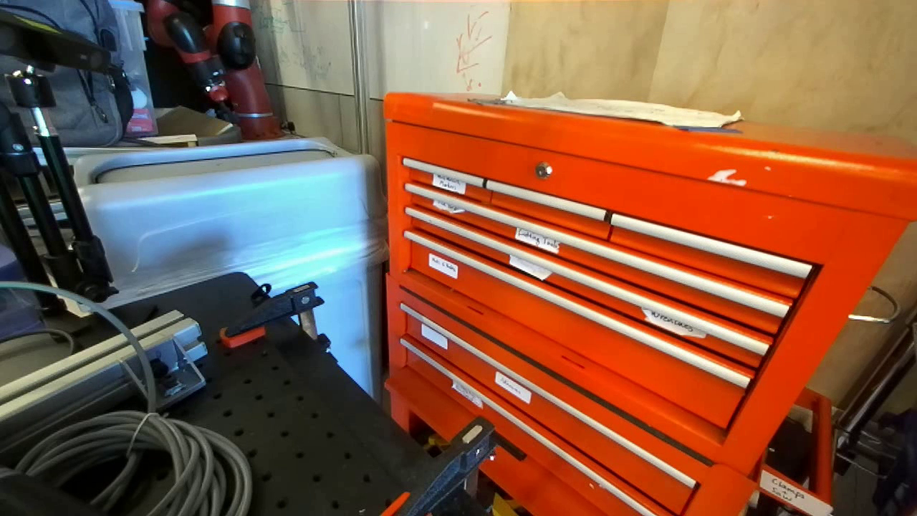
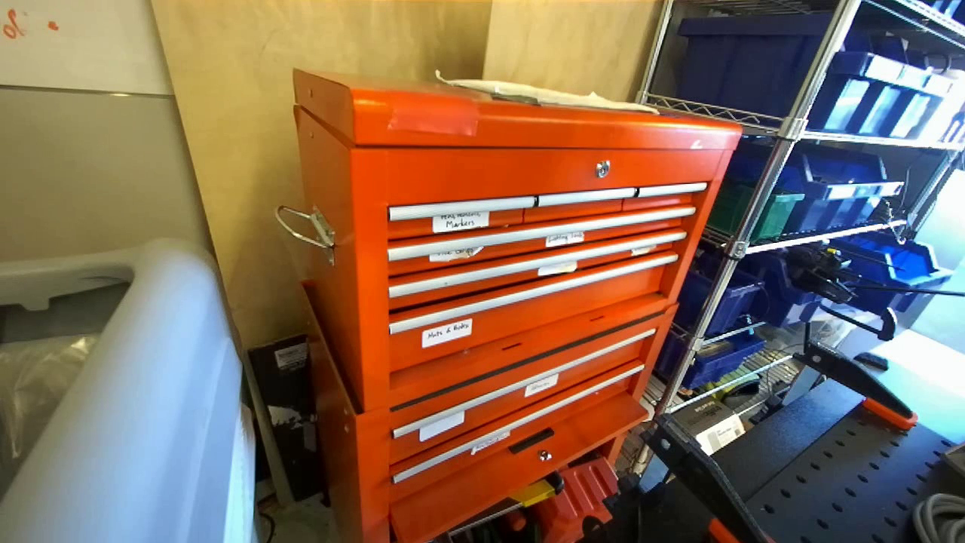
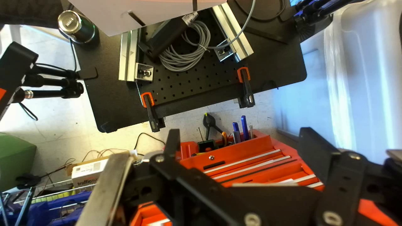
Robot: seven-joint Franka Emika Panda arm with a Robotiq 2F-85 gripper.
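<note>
A red tool chest [image 1: 468, 145] fills the right of exterior view 1, its silver-handled drawers closed. Exterior view 2 shows the same chest [image 2: 497, 167] from its other side, with a lock and a cloth on its lid. From above, the wrist view has my gripper open, its dark fingers wide apart and nothing visible between them. Below it in that view lies part of the chest [image 3: 241, 157], partly hidden by the gripper. Neither exterior view shows the arm or gripper.
A black perforated board [image 3: 188, 84] carries clamps, metal rails and a coiled grey cable [image 3: 184, 60]. A drink can [image 3: 77, 28] stands on the dark tabletop. Beside the chest are a pale bin [image 1: 232, 206] and wire shelving with blue bins [image 2: 850, 194].
</note>
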